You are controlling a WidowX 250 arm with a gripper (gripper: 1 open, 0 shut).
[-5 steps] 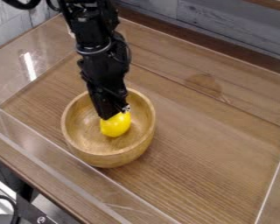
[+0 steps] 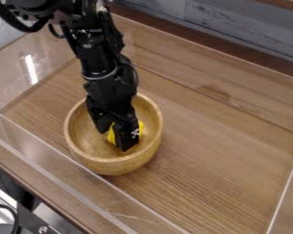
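My black gripper (image 2: 114, 126) reaches down from the top left into a wooden bowl (image 2: 113, 163) on the table. Its fingertips are low in the bowl around a small yellow object (image 2: 122, 130), which is largely hidden behind them. The gripper is open; whether the fingers touch the object is unclear.
The wooden table (image 2: 222, 137) has a wide clear area to the right of the bowl. A dark cable lies at the lower left. A pale edge and grey-blue surface run along the upper right.
The gripper has come lower and toward the front, down over the yellow object, which is now more covered by the fingers.
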